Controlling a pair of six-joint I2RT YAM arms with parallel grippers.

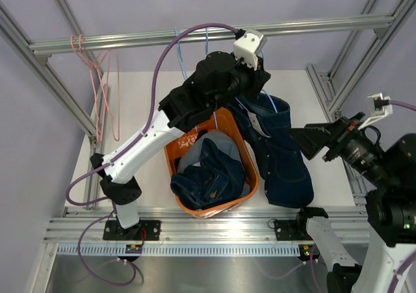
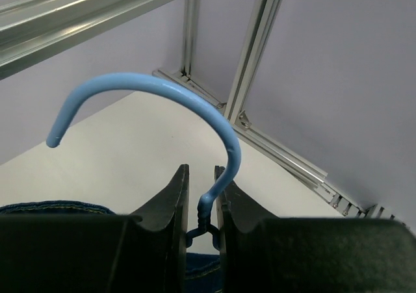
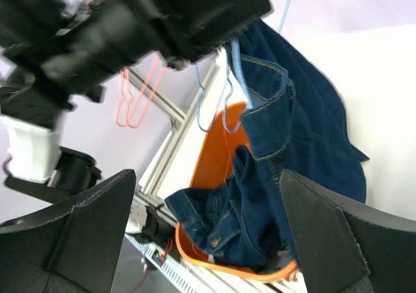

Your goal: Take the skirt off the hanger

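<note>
A denim skirt (image 1: 279, 163) hangs at the right of the basket on a light blue hanger (image 2: 136, 85). My left gripper is shut on the hanger at the base of its hook, up by the rail in the top view. The skirt shows below it, and in the right wrist view (image 3: 273, 130) it drapes from the hanger. My right gripper (image 1: 312, 137) is open beside the skirt's right edge, apart from it, with nothing clearly between its fingers.
An orange basket (image 1: 253, 188) holds denim and grey clothing. A metal rail (image 1: 143, 38) carries empty pink hangers (image 1: 104, 104) at left and blue hangers further right. The white board is clear at the far left and far right.
</note>
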